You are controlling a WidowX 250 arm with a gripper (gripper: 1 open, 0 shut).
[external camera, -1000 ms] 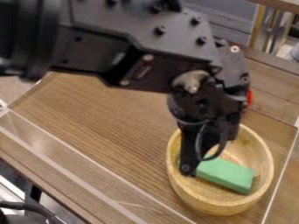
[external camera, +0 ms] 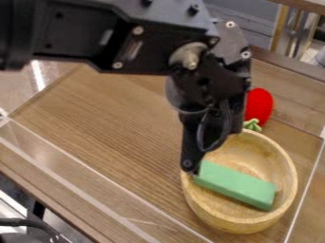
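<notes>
My black gripper hangs from the top of the camera view over the left rim of a round pale yellow bowl. It is shut, with nothing visible between its fingers. In the bowl a light green bar lies at a slant, apart from the bowl's far rim. Behind the bowl sits a red object with a green top, partly hidden by the gripper, which resembles a pepper or strawberry.
The wooden surface is bare to the left of the bowl, with a raised edge along the lower left and dark cables beyond it. A wooden ledge runs along the top right.
Over the last second my gripper has moved up and toward the left and back, away from the bowl's middle, uncovering more of the bowl and the red object.
</notes>
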